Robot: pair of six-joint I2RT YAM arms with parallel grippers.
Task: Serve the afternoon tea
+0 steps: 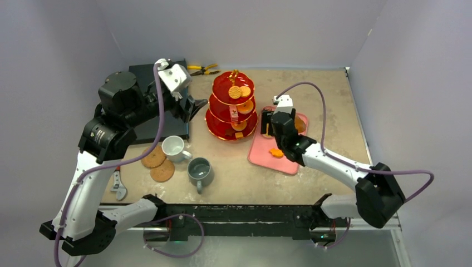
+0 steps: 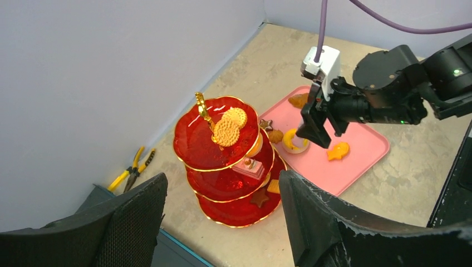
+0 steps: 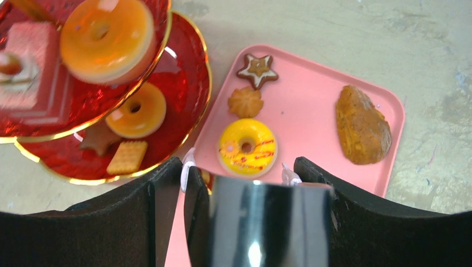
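Observation:
A three-tier red stand (image 1: 222,128) holds cookies, a pink cake (image 2: 248,168) and donuts. The pink tray (image 1: 261,156) carries a yellow-iced donut (image 3: 247,156), star cookie (image 3: 257,69), small pastry (image 3: 245,102), bread (image 3: 360,125) and orange fish-shaped piece (image 2: 338,151). My right gripper (image 1: 269,125) hangs open over the tray beside the stand. My left gripper (image 1: 190,108) is open in the air left of the stand, nothing between its fingers.
A white cup (image 1: 173,146) and grey mug (image 1: 201,171) stand front left by round coasters (image 1: 161,171), with a wrench (image 1: 119,186). A dark board (image 1: 144,133) and pliers (image 1: 201,68) lie behind. The table's right side is clear.

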